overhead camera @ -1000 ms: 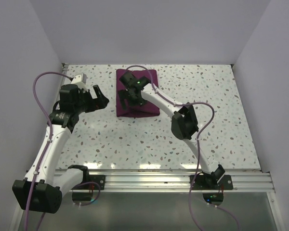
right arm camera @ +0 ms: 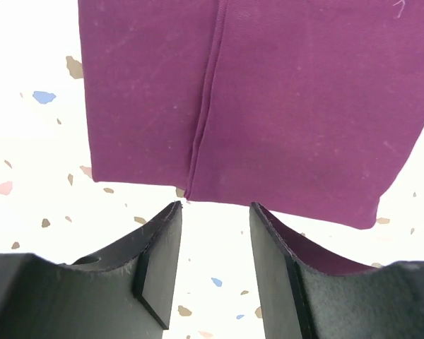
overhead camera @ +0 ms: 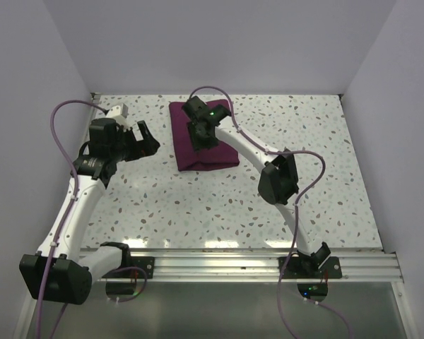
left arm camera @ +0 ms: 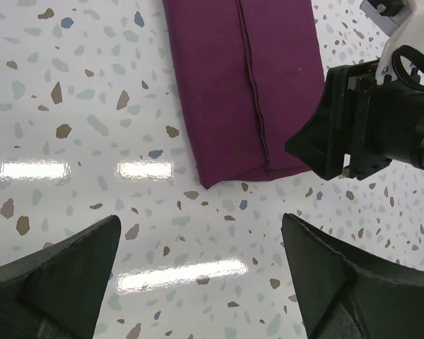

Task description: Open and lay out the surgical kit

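A maroon folded cloth kit (overhead camera: 186, 157) lies on the speckled table. My right gripper is above it, its fingers (right arm camera: 159, 258) part open and nothing between them. In the right wrist view, the tips line up with the cloth's edge near the end of a long fold seam (right arm camera: 205, 106); whether they touch the cloth I cannot tell. My left gripper stands wide open and empty, to the left of the cloth in the top view. The right gripper and arm hide part of the cloth from above. Whatever the cloth encloses is hidden.
Bare speckled table (overhead camera: 304, 198) stretches to the right and front of the cloth. A metal rail (overhead camera: 219, 265) borders the front edge, and grey walls (overhead camera: 28, 85) rise at the sides and back. Cables hang loosely along both arms.
The cloth's near end has shifted slightly to the right, turning it a little. My right gripper has moved slightly right and away from the front. The left arm has barely moved.
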